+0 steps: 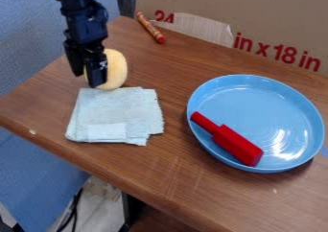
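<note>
The black gripper reaches down from the top left, its fingers at the left side of a pale yellow, rounded object, touching or very near it; whether it grips it cannot be told. A folded light-blue cloth lies on the wooden table just below them.
A blue plate with a red bottle-like object on it sits on the right. A thin orange stick lies at the back near a cardboard box. The table's left edge is close to the gripper. The middle is fairly clear.
</note>
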